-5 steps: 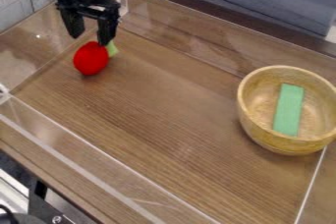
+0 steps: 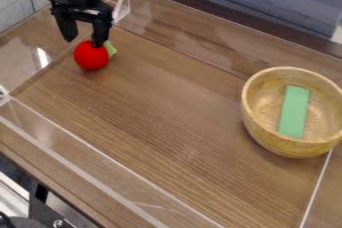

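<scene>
My dark gripper (image 2: 80,22) is at the upper left, its fingers pointing down, open, just above and behind a red round object (image 2: 90,56) on the wooden table. A small light green object (image 2: 110,49) sits against the red object's right side, partly hidden by it. I cannot tell whether the gripper touches either of them.
A yellow bowl (image 2: 283,140) with a green rectangular block (image 2: 294,110) inside stands at the right. The middle and lower part of the table (image 2: 160,152) are bare. The table's left edge runs near the red object.
My gripper has moved to the left and slightly up in the view, away from over the green object. The objects on the table look unmoved.
</scene>
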